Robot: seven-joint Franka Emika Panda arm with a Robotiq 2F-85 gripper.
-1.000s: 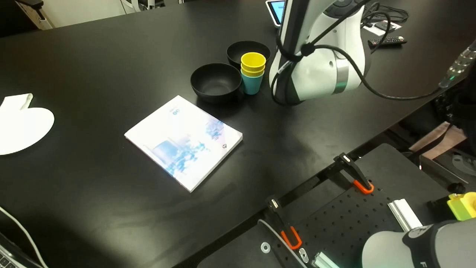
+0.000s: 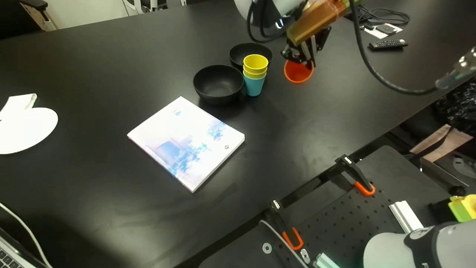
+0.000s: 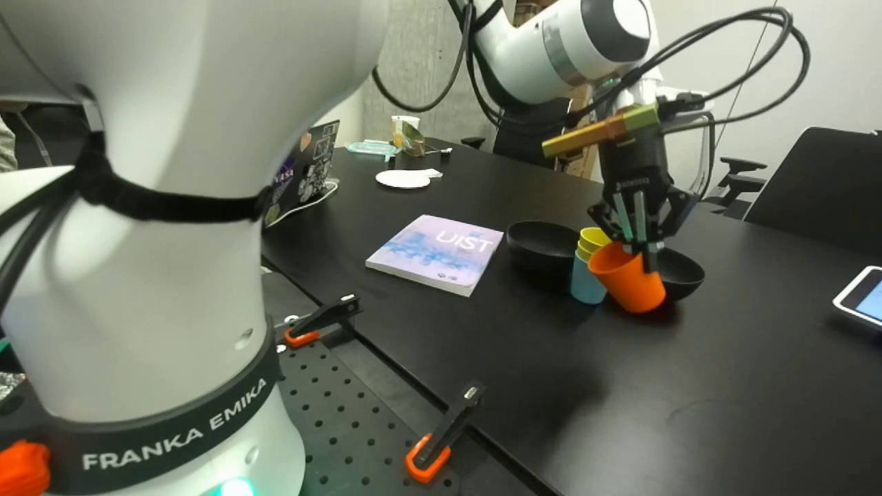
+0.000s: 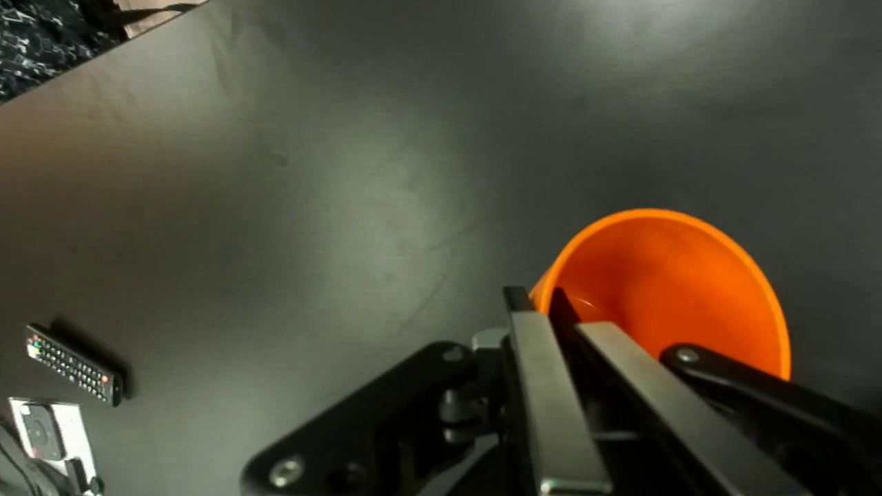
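An orange cup (image 4: 686, 281) is pinched at its rim by my gripper, one finger inside the cup and one outside. In exterior view 2 the orange cup (image 3: 626, 280) hangs tilted beneath my gripper (image 3: 643, 248). From exterior view 1, the orange cup (image 2: 298, 73) appears to the right of a stack of cups, with my gripper (image 2: 308, 62) over its far edge. That stack has yellow cups (image 2: 255, 62) on top of a teal cup (image 2: 254, 85).
Two black bowls (image 2: 218, 84) stand left of and behind the stack. A white-covered book (image 2: 187, 140) lies in front of them. A remote control (image 2: 388, 44) rests at the far right. Clamps (image 2: 354, 174) sit along the table edge. The table's middle right is bare.
The arm has swung so that the wrist and orange cup come into clearer sight in exterior view 1.
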